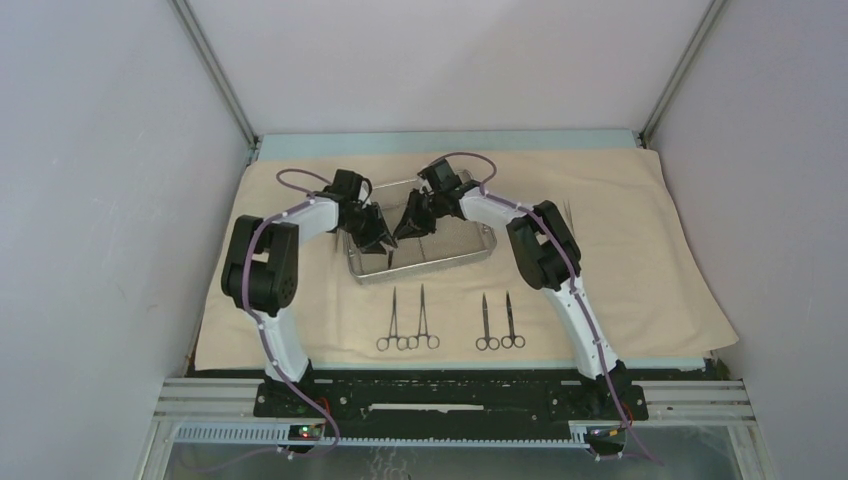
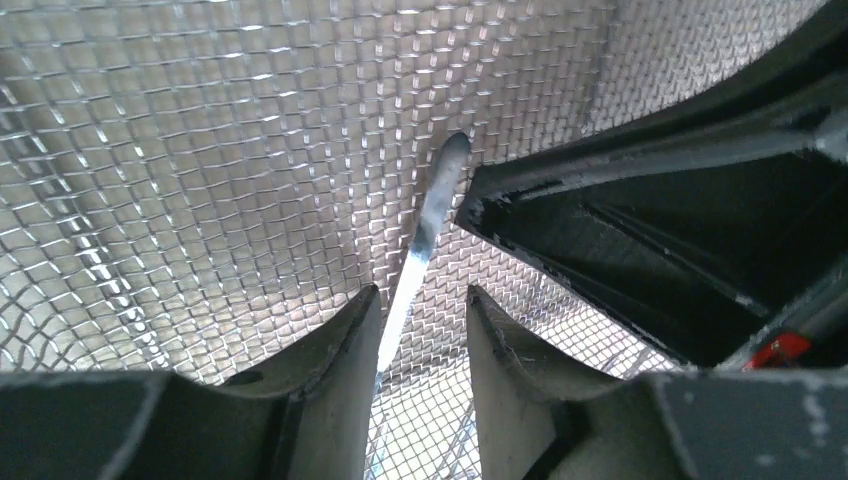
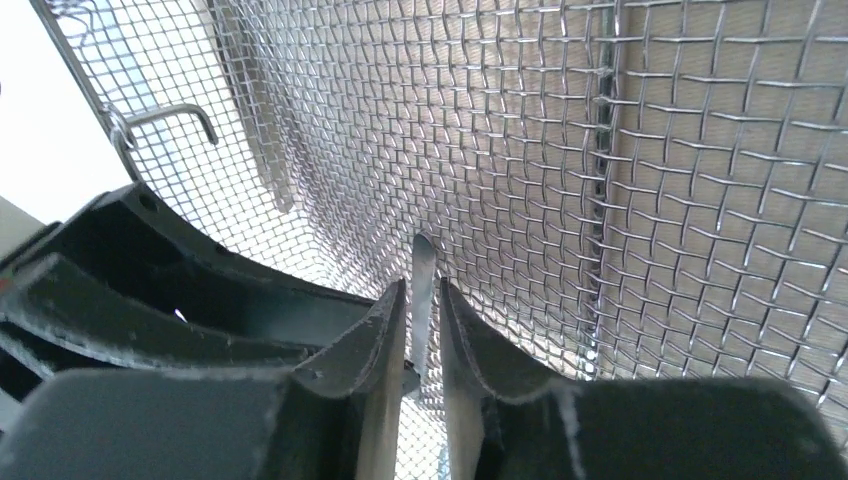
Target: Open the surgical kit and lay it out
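A slim metal instrument with a flat, rounded end lies in the wire mesh basket, near its left side. My left gripper is open low over the instrument, whose shaft shows in the gap between its fingertips. From the right, my right gripper reaches in beside the rounded end. Its fingers stand a narrow gap apart, and the instrument is seen through that gap. Whether either gripper touches it, I cannot tell. In the left wrist view the right gripper's dark fingers are close beside the metal.
Two clamps and two pairs of scissors lie in front of the basket on the beige cloth. Thin instruments rest to its right, and another lies outside its left wall. A wire handle projects there. Both grippers are very close together.
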